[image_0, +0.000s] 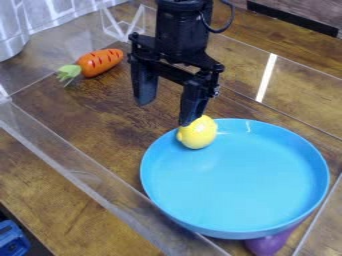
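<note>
My black gripper (171, 92) hangs open above the wooden surface, just above and behind a yellow object (198, 131) on the near-back rim of a blue plate (247, 185). Nothing shows between its fingers. An orange toy carrot (99, 62) with a green top lies at the back left.
A purple object (270, 243) lies partly under the plate's front edge. A blue item (10, 240) is at the lower left, beside clear plastic edging. A white object (10, 30) stands at the top left. The wood left of the plate is bare.
</note>
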